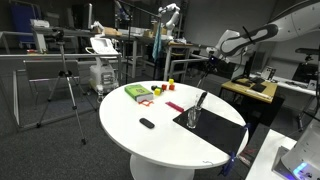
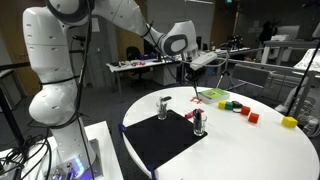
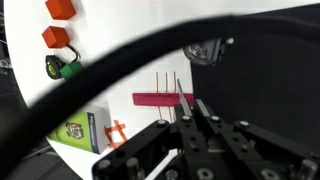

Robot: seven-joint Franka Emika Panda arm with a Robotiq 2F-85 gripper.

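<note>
In the wrist view my gripper reaches in from the bottom, its fingers close together. A thin grey rod [image 3: 180,89] juts forward from the fingertips and looks gripped; its far end lies over a red block [image 3: 157,99] with several thin upright sticks. Beyond the fingers, a metallic cup [image 3: 207,50] stands at the edge of a black mat [image 3: 255,75]. The same cup [image 1: 193,117] shows on the mat [image 1: 215,132] in exterior view 1. I cannot make out the fingers clearly in either exterior view.
A green box [image 3: 82,131] and orange-red blocks [image 3: 61,9] lie left of the gripper in the wrist view. A small dark object [image 1: 147,123] sits on the white round table [image 1: 130,112], whose front left is mostly bare. A desk [image 2: 182,42] stands behind the table.
</note>
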